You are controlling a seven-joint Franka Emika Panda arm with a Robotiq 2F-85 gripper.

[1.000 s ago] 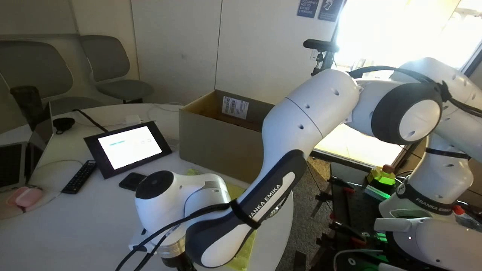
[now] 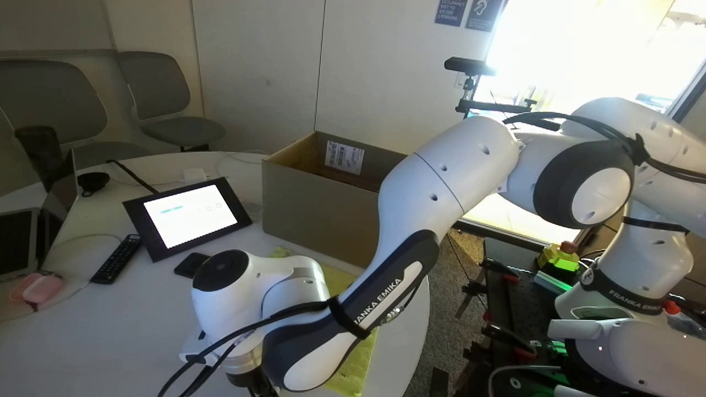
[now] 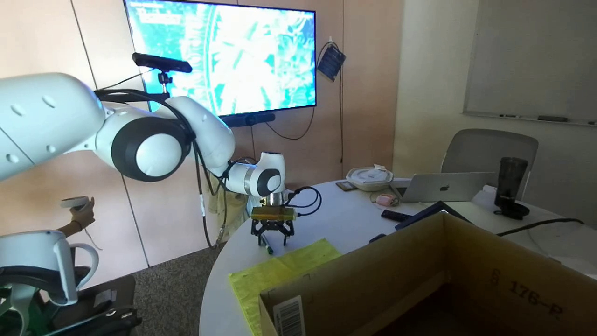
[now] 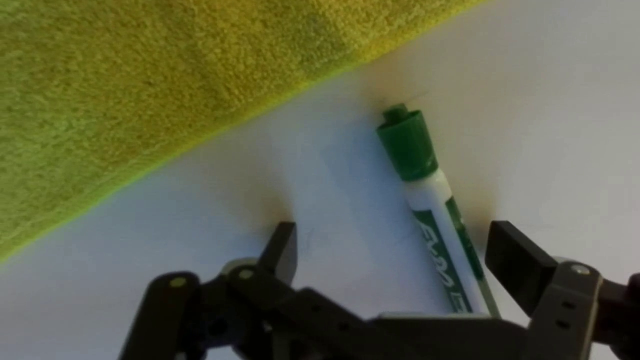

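Observation:
On the white table lies a green-capped marker (image 4: pixel 444 240), its cap pointing toward the yellow cloth. My gripper is open over it in the wrist view, one finger on each side. The marker sits much closer to the right finger (image 4: pixel 519 264) than to the left finger (image 4: pixel 280 255), and its lower end is hidden behind the gripper body. In exterior view 2 the gripper (image 3: pixel 272 241) points straight down near the table's edge, with the marker (image 3: pixel 267 244) under it. Whether the fingertips touch the table is hard to tell.
A yellow cloth (image 3: pixel 280 271) lies beside the marker. Past it stands an open cardboard box (image 2: pixel 317 208). Farther off are a tablet (image 2: pixel 188 215), a phone (image 2: pixel 192 264), a remote (image 2: pixel 116 259) and a laptop (image 3: pixel 447 186). Clear table (image 2: pixel 99 344) extends on the left in exterior view 1.
Compared with a second ago, the arm has shifted slightly left in exterior view 1, and its elbow side sits a little lower. The box and the table items have stayed put.

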